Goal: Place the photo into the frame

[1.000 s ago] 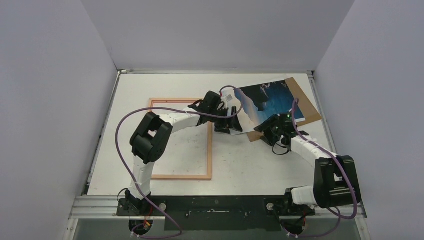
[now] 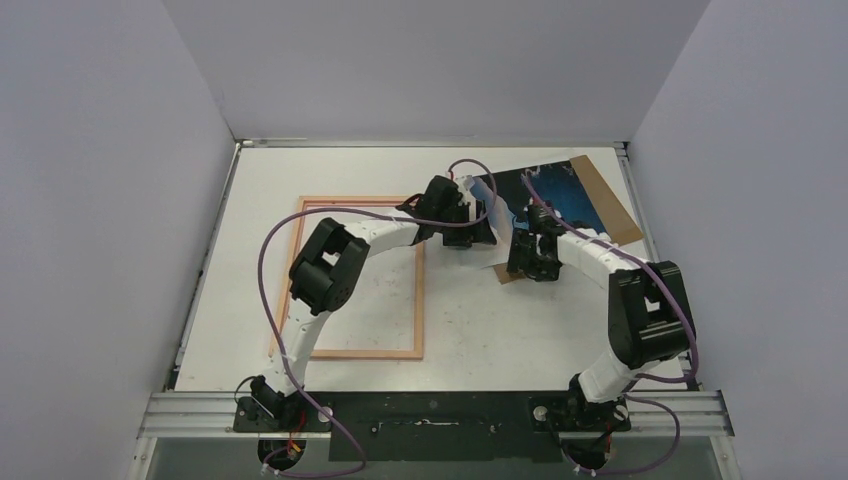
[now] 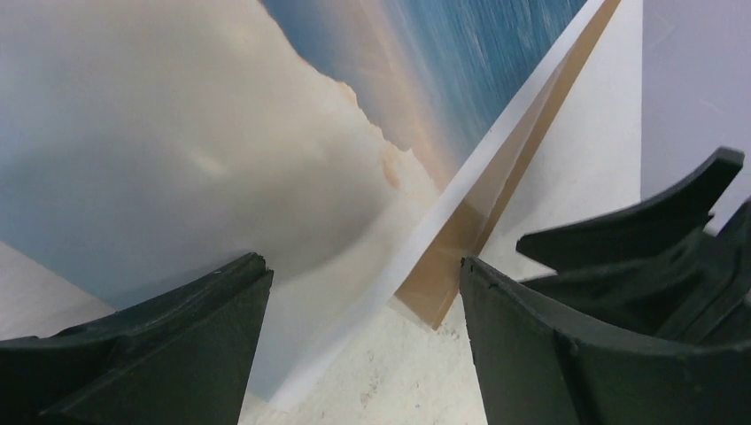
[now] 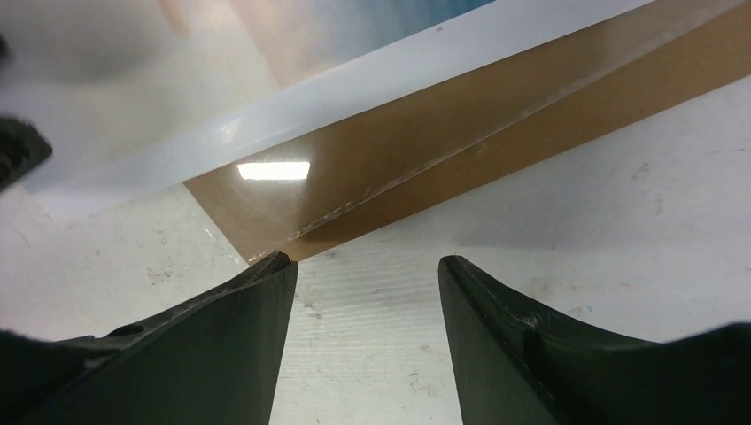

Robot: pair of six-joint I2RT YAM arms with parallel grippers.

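A photo of blue water and pale sand (image 2: 560, 188) lies on a brown board (image 2: 605, 200) at the back right, with a clear sheet's edge across the board in both wrist views. The wooden frame (image 2: 417, 310) lies left of it. My left gripper hovers over the photo's white corner, fingers apart with nothing seen held. My right gripper is open beside the board's front edge, above the bare table, with nothing between its fingers.
The table (image 2: 490, 340) is clear at the front middle and at the far left. Walls enclose it at the back and both sides. The two grippers are close together at the photo.
My right gripper moved left. My left gripper has moved slightly right and toward the back.
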